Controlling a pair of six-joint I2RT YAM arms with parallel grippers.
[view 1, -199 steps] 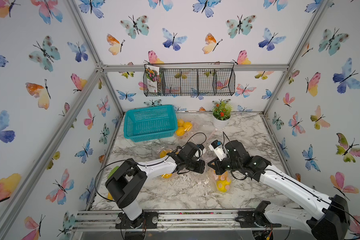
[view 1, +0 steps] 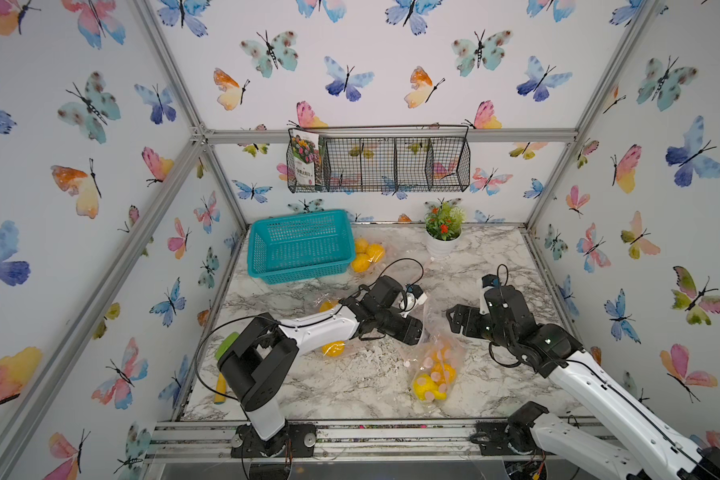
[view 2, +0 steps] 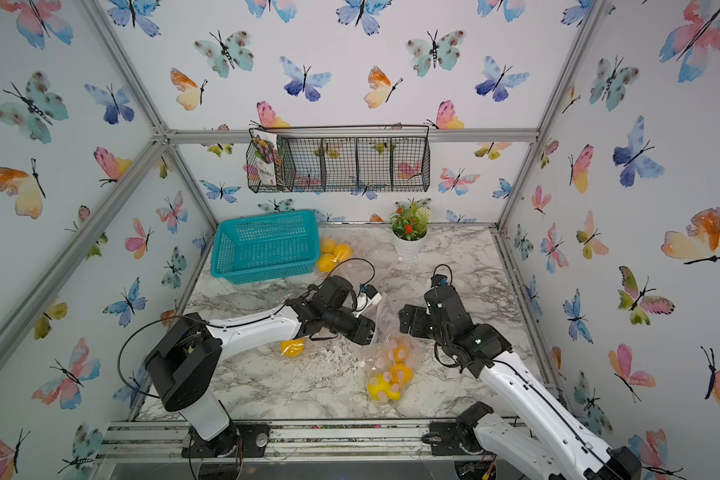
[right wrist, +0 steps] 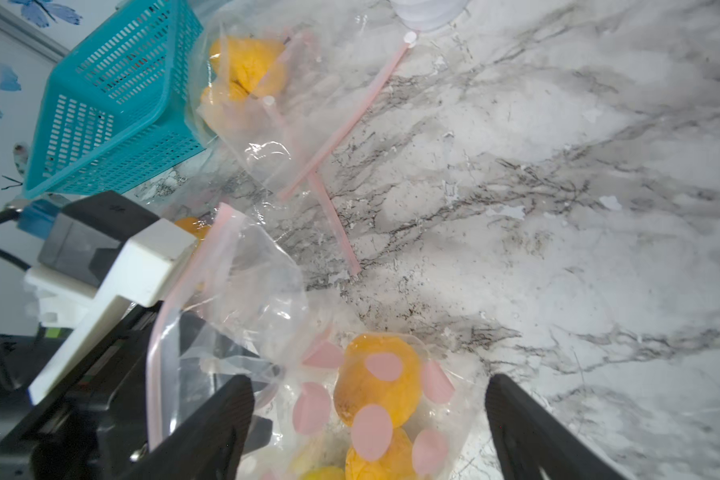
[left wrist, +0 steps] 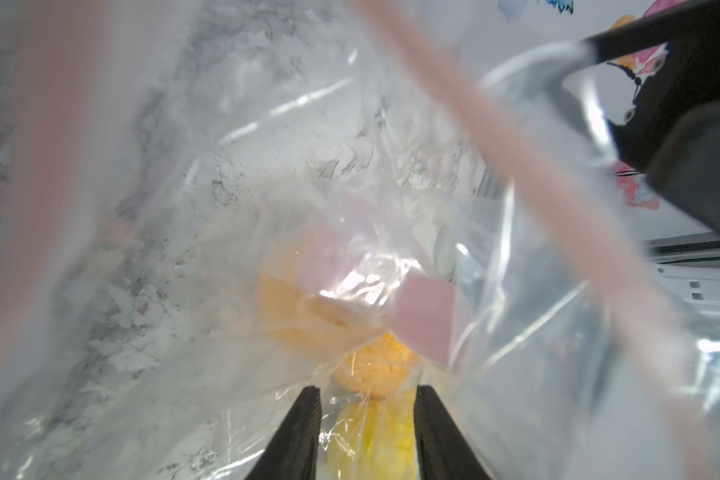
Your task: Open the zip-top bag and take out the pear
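A clear zip top bag (right wrist: pixel 276 276) with pink zip strips and pink dots lies between my arms. Orange fruit (right wrist: pixel 376 376) and yellow fruit (view 1: pixel 428 389) sit in its lower end; I cannot tell which one is the pear. Its mouth gapes around my left gripper, the zip strips running down both sides of the left wrist view. That gripper's fingers (left wrist: pixel 300 436) are parted inside the mouth, pointing toward the fruit, with nothing held. My right gripper stands open to the right of the bag, no film between its fingers.
At the back left is a teal basket (view 1: pixel 340 272), with another bag of yellow fruit (view 1: pixel 364 256) beside it. More fruit (view 1: pixel 333 349) lies under my left arm. A potted plant (view 1: pixel 443 224) stands at the back; the right tabletop is mostly clear.
My right gripper has drawn back to the right, away from the bag's mouth. My left gripper has shifted slightly right. The fruit end of the bag has swung and settled a little toward the front.
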